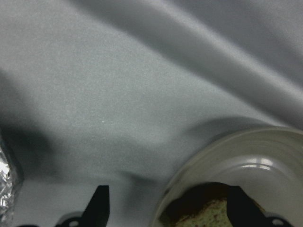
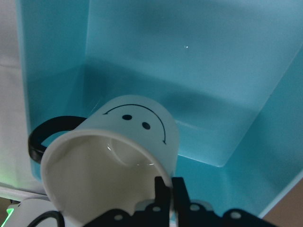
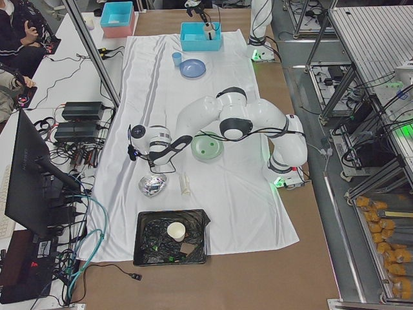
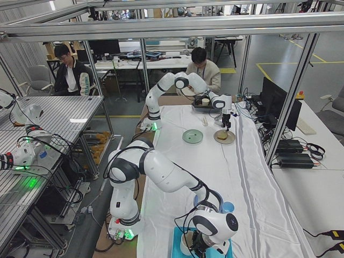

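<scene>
A white smiley mug [image 2: 128, 118] with a black handle is held by my right gripper, shut on its rim inside a blue bin [image 2: 194, 42]. My left gripper is open above the cloth, at the rim of a beige plate [image 1: 265, 170] holding a brown-topped food item [image 1: 203, 213]. A foil-covered item [image 1: 7, 189] lies at the left wrist view's left edge.
A green plate [image 3: 207, 148], a blue plate [image 3: 193, 68] and a blue cup [image 3: 177, 59] stand on the white cloth. A black tray [image 3: 155, 239] with a cup is at the near end.
</scene>
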